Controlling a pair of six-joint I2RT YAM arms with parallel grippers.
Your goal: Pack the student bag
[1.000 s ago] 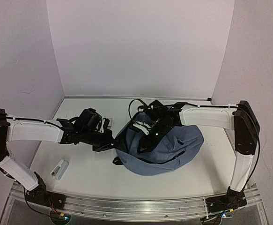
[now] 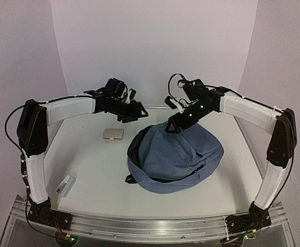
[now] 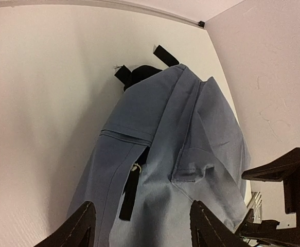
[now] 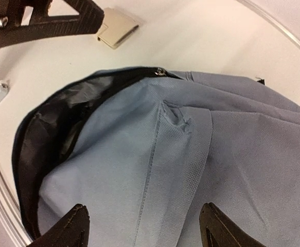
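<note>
A blue-grey student bag (image 2: 178, 154) lies on the table right of centre, its dark-lined mouth (image 4: 62, 123) gaping toward the left. Beyond the bag's upper left edge hovers my left gripper (image 2: 137, 113), open and empty; its two fingers (image 3: 77, 226) stand wide apart in the left wrist view. Above the upper part of the bag is my right gripper (image 2: 171, 126), also open, with only bag cloth visible beyond its parted fingers (image 4: 70, 229). A flat beige case (image 2: 113, 134) rests left of the bag. Whatever the bag holds is hidden.
A small white and grey object (image 2: 66, 186), perhaps a stapler, lies at the front left of the table. Bare table stretches between it and the bag. Walls close in the table at the back and both sides.
Both arms have moved away from the bag's mouth, toward the back of the table. The left gripper has left the bag's edge, and the beige case is now uncovered. The bag has barely shifted.
</note>
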